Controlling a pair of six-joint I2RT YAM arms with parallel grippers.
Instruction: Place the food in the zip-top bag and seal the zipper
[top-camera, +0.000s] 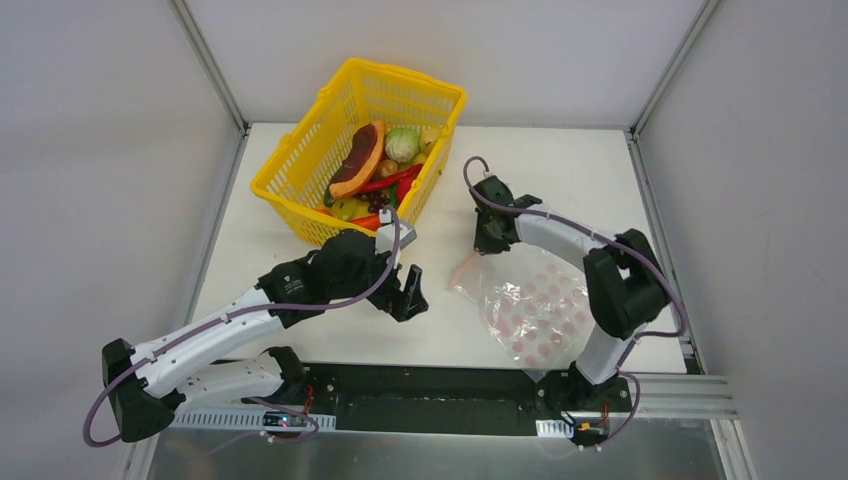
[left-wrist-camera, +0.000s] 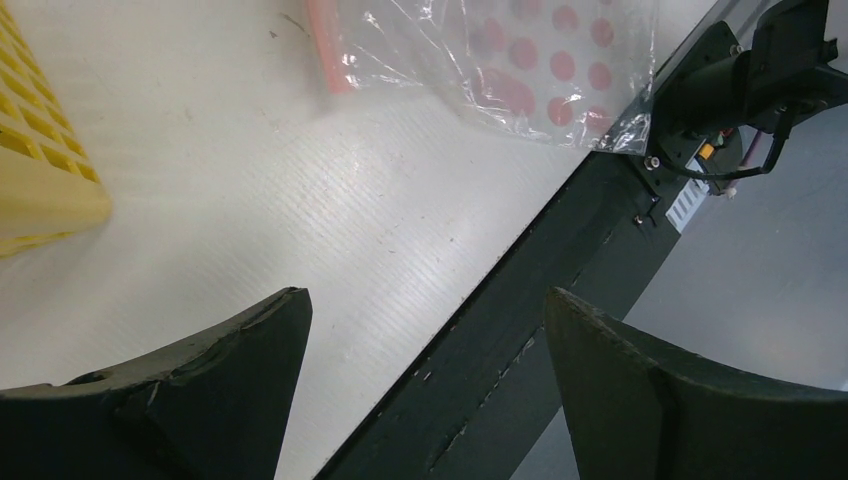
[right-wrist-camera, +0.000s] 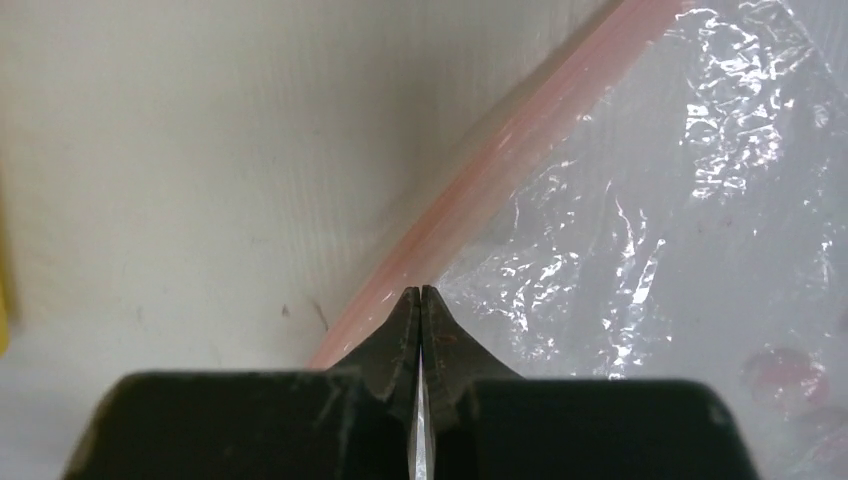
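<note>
A clear zip top bag (top-camera: 530, 310) with pink dots lies flat on the right half of the white table, its pink zipper strip (right-wrist-camera: 560, 100) toward the back left. My right gripper is shut at that strip, with nothing visible between its fingers; whether it grips any film cannot be told. My left gripper is open and empty over the bare table, left of the bag. The food, including a cabbage (top-camera: 403, 143), red pepper and squash, sits in the yellow basket (top-camera: 300, 210).
The basket stands at the back left, close beside my left arm. Bare table (top-camera: 560, 160) shows at the back right and between basket and bag. The table's front edge borders a dark rail below.
</note>
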